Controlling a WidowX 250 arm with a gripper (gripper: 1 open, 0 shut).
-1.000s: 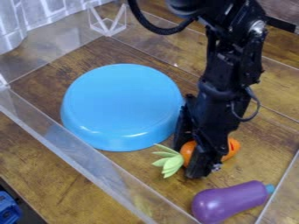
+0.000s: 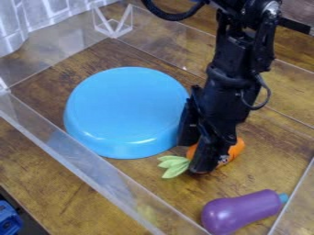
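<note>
My black gripper (image 2: 204, 147) is low at the centre right, over an orange carrot (image 2: 233, 147) with pale green leaves (image 2: 172, 166). The gripper body hides much of the carrot, and I cannot tell whether the fingers are open or shut on it. A blue upturned bowl or dish (image 2: 123, 106) lies just left of the gripper. A purple eggplant toy (image 2: 236, 214) lies at the lower right, apart from the carrot.
Clear plastic walls border the wooden surface (image 2: 73, 193) on the left and right. Bare wood shows at the upper left and right of the arm. A blue object (image 2: 7, 218) sits outside at the lower left corner.
My gripper has shifted slightly left and up toward the blue dish over the last second. The carrot's leaves appear slightly shifted too.
</note>
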